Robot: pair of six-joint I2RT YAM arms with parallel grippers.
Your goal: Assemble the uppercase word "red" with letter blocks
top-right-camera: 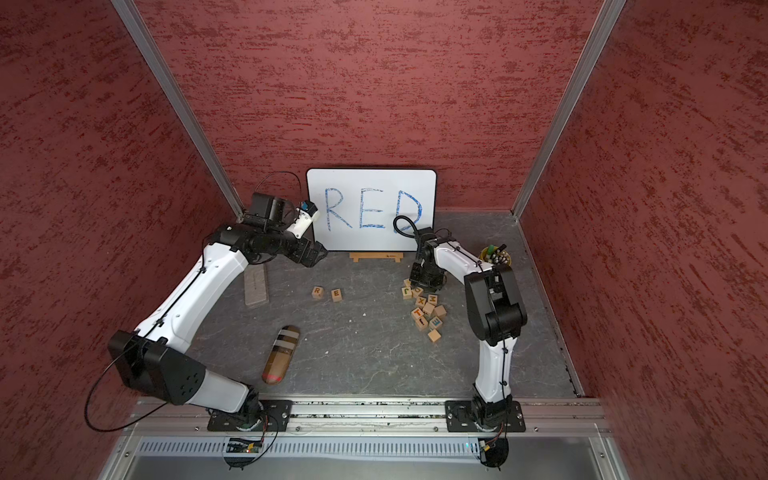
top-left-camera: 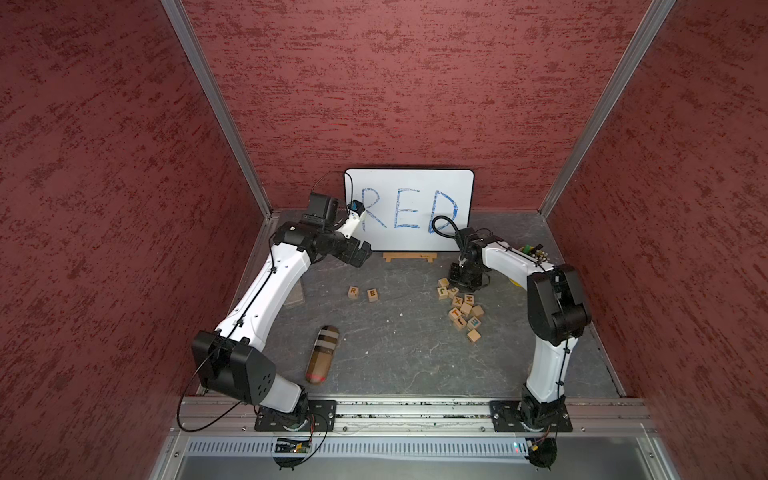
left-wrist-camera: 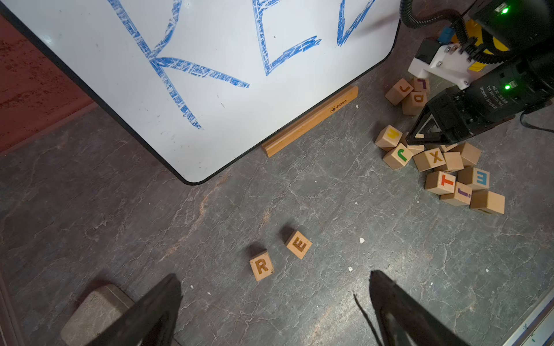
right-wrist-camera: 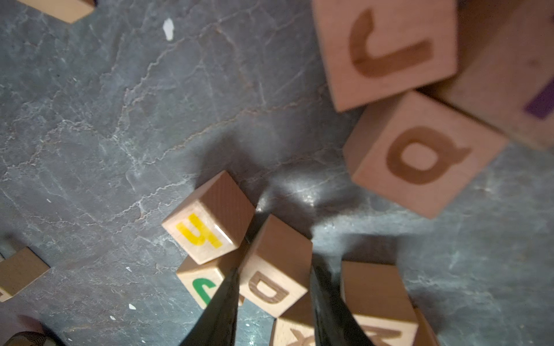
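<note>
Blocks R (left-wrist-camera: pixel 261 265) and E (left-wrist-camera: pixel 299 244) lie apart on the floor left of the pile, with my left gripper open and empty above them. In the pile at the right, the D block (right-wrist-camera: pixel 270 280) sits tilted among neighbours marked with a yellow letter (right-wrist-camera: pixel 200 229) and a green one (right-wrist-camera: pixel 203 287). My right gripper is low over it, fingers part open on either side of the D block's near part; whether they touch it is unclear.
A whiteboard (top-left-camera: pixel 409 180) with RED stands at the back. A brush-like roll (top-left-camera: pixel 322 352) lies front left, a grey slab (top-right-camera: pixel 255 281) at the left, a yellow container behind the right arm. The middle front is clear.
</note>
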